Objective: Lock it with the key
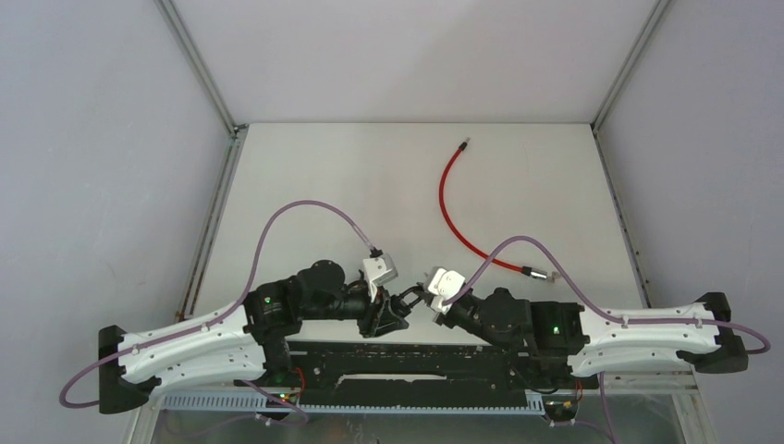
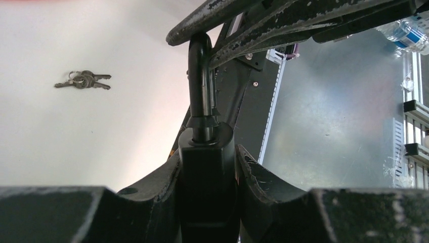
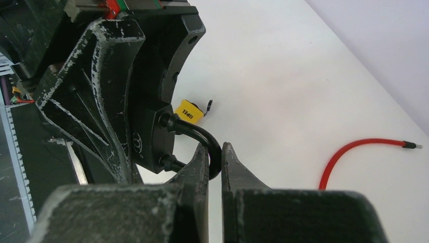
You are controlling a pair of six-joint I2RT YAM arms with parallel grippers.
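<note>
A black padlock body (image 2: 207, 167) is clamped upright in my left gripper (image 1: 403, 303). Its curved black shackle (image 3: 205, 137) is pinched at the bend by my right gripper. Both shackle legs reach the body; in the left wrist view a narrow bit of leg shows between collar and body. Whether the lock is latched I cannot tell. A ring of several keys (image 2: 83, 80) lies loose on the white table in the left wrist view. From above, the arms hide these keys and much of the lock.
A red cable (image 1: 446, 203) curves across the table behind the right arm. The right wrist view also shows a small yellow item (image 3: 189, 111) on the table, beyond the lock. The table's back left is bare. Along its front runs a black rail (image 1: 319, 379).
</note>
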